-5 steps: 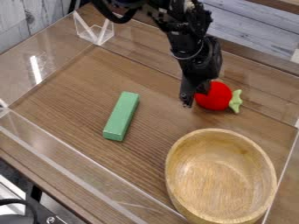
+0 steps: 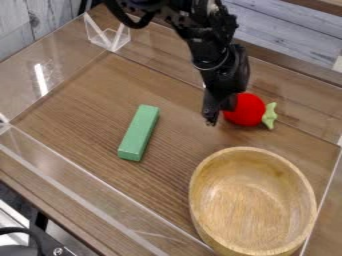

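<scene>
My black gripper (image 2: 217,105) reaches down from the top centre, its tip just left of and partly over a red round object (image 2: 245,110) with a pale green piece (image 2: 270,116) at its right side. Whether anything is between the fingers is hard to see; they look close together. A green block (image 2: 138,133) lies left of centre, and a wooden bowl (image 2: 253,203) sits at the lower right.
A clear plastic container (image 2: 107,33) stands at the top left. The left and middle of the wooden table (image 2: 74,110) are mostly bare. A wall and ledge border the back.
</scene>
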